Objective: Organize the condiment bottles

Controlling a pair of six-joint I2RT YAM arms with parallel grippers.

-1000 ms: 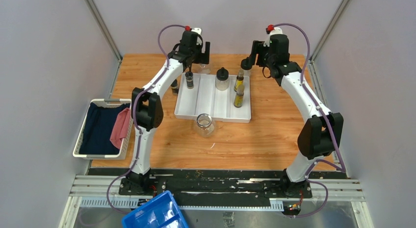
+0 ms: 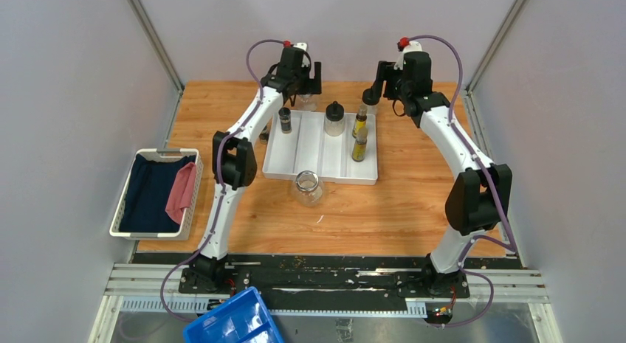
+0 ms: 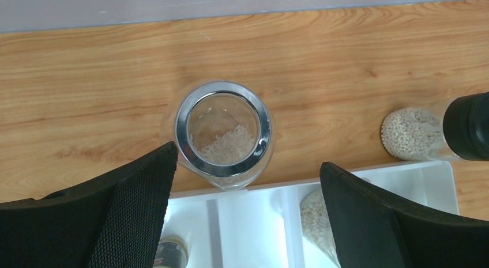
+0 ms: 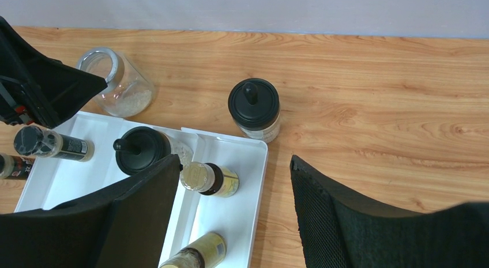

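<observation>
My left gripper hangs open over a glass jar with a steel rim [image 3: 223, 131] behind the white tray [image 2: 310, 166]. My right gripper is open near the tray's back right corner, above a black-lidded jar [image 4: 254, 106] on the wood. In the tray stand another black-lidded jar [image 2: 334, 124], a dark shaker [image 2: 286, 120] and two yellow-labelled bottles [image 2: 359, 145]. A further dark bottle [image 4: 20, 167] is outside the tray's left side.
A second glass jar [image 2: 308, 192] stands in front of the tray. A basket with cloths [image 2: 153, 210] is at the left. The table's right side is clear.
My left arm has shifted slightly right over the back of the tray. The right arm has moved very slightly left; the bottles look unmoved.
</observation>
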